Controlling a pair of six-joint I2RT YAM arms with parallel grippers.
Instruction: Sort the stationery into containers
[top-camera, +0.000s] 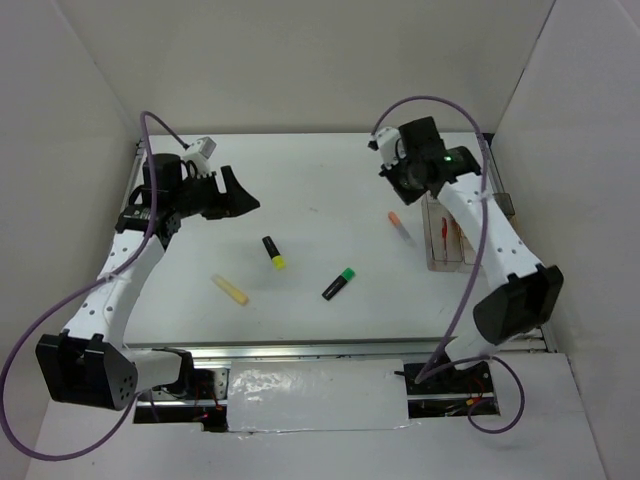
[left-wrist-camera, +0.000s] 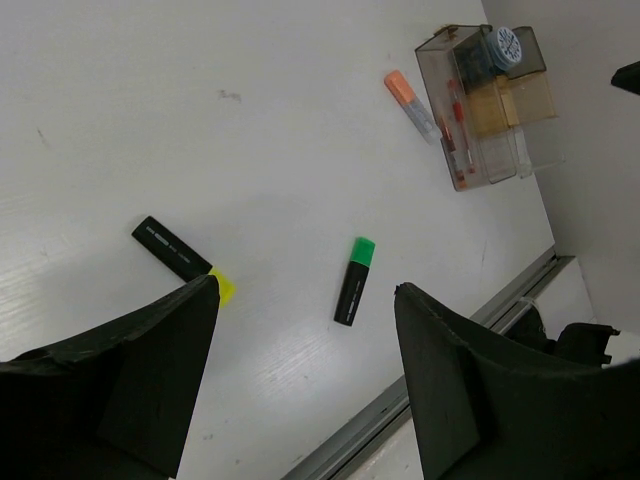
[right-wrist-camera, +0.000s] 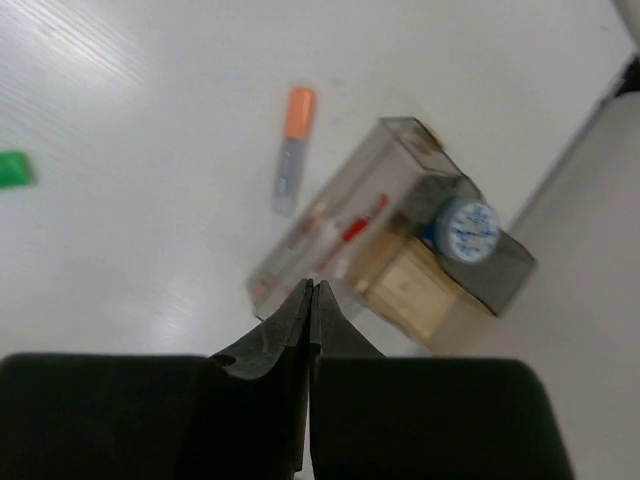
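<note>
In the top view my left gripper (top-camera: 242, 188) hangs open at the upper left, and nothing is between its fingers. My right gripper is shut, with nothing showing between its tips, above the table near the organizer. An orange-capped clear marker (right-wrist-camera: 293, 150) lies on the table just outside the clear organizer box (top-camera: 443, 264), apart from it. A black highlighter with a yellow cap (top-camera: 273, 252), a black one with a green cap (top-camera: 339, 284) and a pale yellow stick (top-camera: 230, 290) lie loose on the table.
Inside the organizer are red pens (left-wrist-camera: 460, 125), a blue-topped round jar (right-wrist-camera: 467, 230) and a tan block (right-wrist-camera: 410, 285). My right arm covers part of the box from above. The back of the table is free.
</note>
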